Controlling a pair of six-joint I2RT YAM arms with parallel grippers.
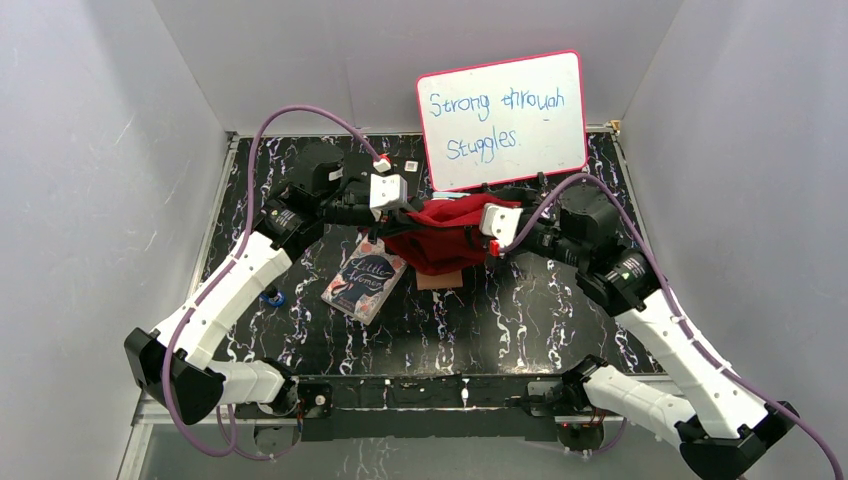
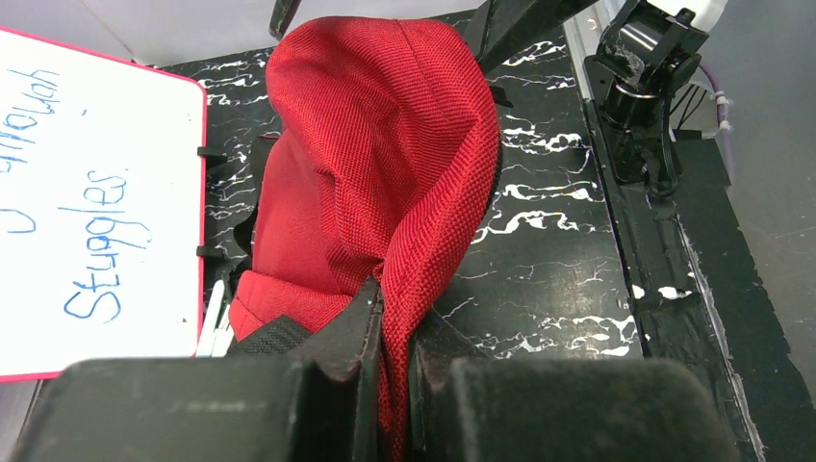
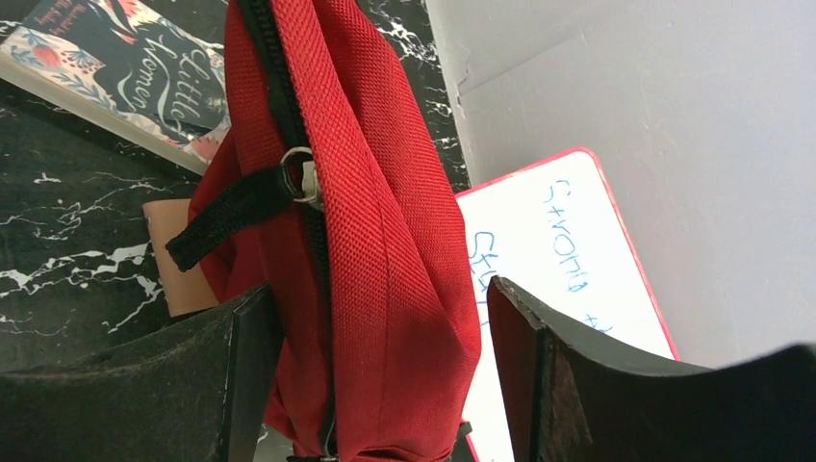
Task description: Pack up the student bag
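Note:
A red cloth bag hangs between my two grippers over the middle of the table. My left gripper is shut on the bag's edge, the red fabric pinched between its dark pads. In the right wrist view the bag's zipper side, with a black pull tab, runs up between the fingers of my right gripper, which stands open around the red fabric. A book titled Little Women lies flat on the table to the left of the bag. A brown flat item lies partly under the bag.
Behind the bag leans a whiteboard with blue writing. White pen-like items lie at its foot. A small blue object is at the table's left. The front right of the marbled table is clear.

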